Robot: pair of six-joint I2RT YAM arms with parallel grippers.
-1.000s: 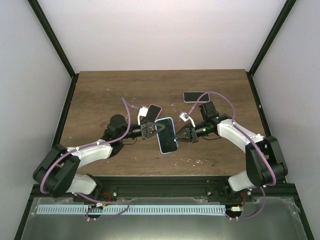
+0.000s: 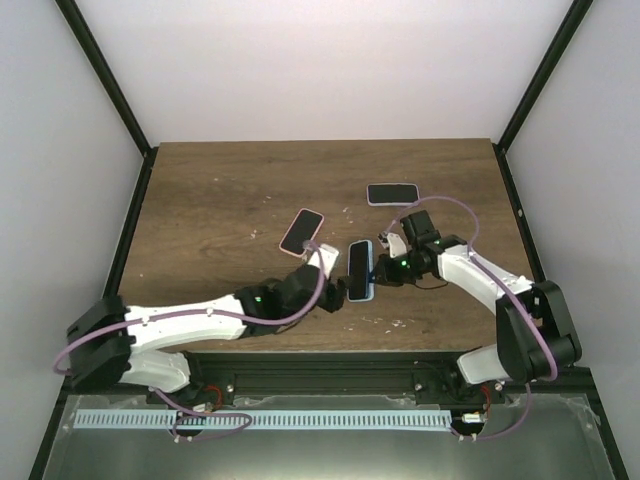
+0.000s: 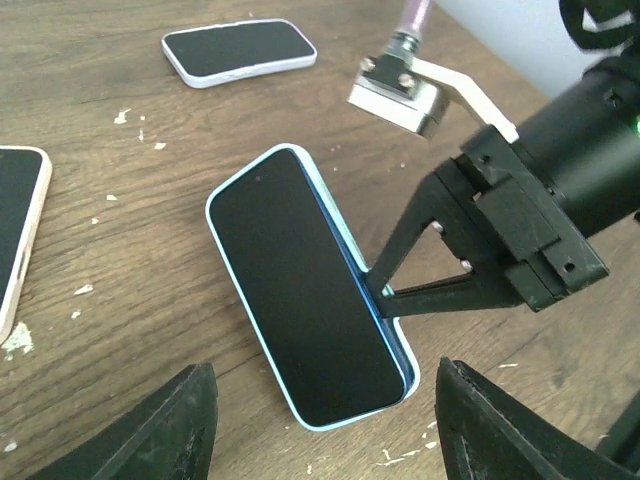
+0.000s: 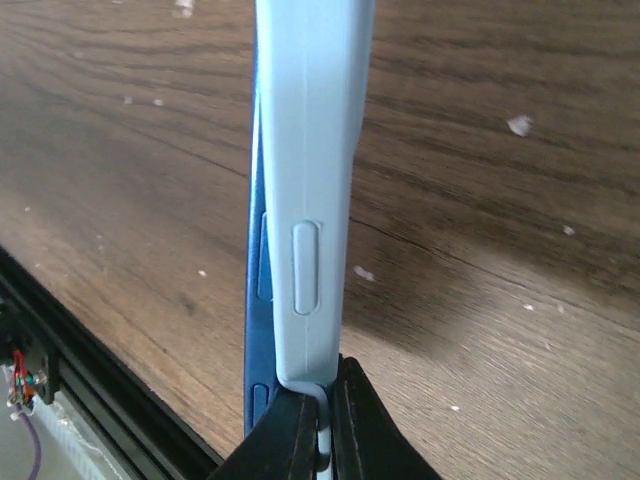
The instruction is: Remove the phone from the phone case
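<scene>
A phone (image 3: 300, 285), dark screen facing up, lies in its light blue case (image 3: 411, 372). Along the right side, my right gripper is shut on the light blue case wall. Seen from the right wrist, that case wall (image 4: 308, 190) runs down into the fingers, with the darker blue phone edge (image 4: 259, 300) beside it, partly apart from the wall. My left gripper stands open near the phone's lower end, its fingers (image 3: 180, 430) apart and holding nothing.
Another dark-screened phone (image 2: 301, 231) lies left of the held one. A third phone (image 2: 393, 194) lies farther back on the right. Both arms are close together at the front; the back left of the wooden table (image 2: 215, 195) is clear.
My left gripper has let go of the light blue case and moved toward the front right. The held phone and case have shifted right and turned.
</scene>
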